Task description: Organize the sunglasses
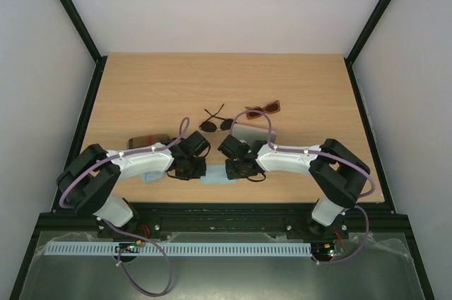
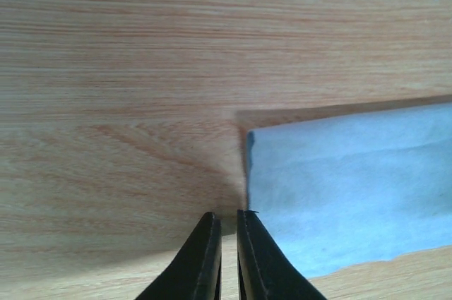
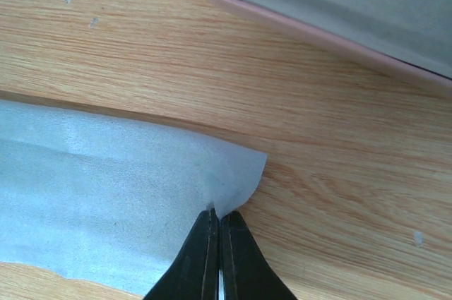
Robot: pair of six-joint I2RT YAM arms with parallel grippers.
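Note:
A light blue cloth (image 1: 218,174) lies on the table between my grippers. My left gripper is at its left end, fingertips slightly parted at the edge of the cloth (image 2: 346,187). My right gripper is shut at the right corner of the cloth (image 3: 106,187); whether any cloth is pinched is unclear. Black sunglasses (image 1: 210,125) and brown sunglasses (image 1: 263,108) lie behind the arms. A grey case with a pink edge (image 3: 339,3) sits behind the right gripper.
A brown case (image 1: 145,140) and another blue cloth (image 1: 152,176) lie at the left, partly under the left arm. The back half of the wooden table (image 1: 219,74) is clear.

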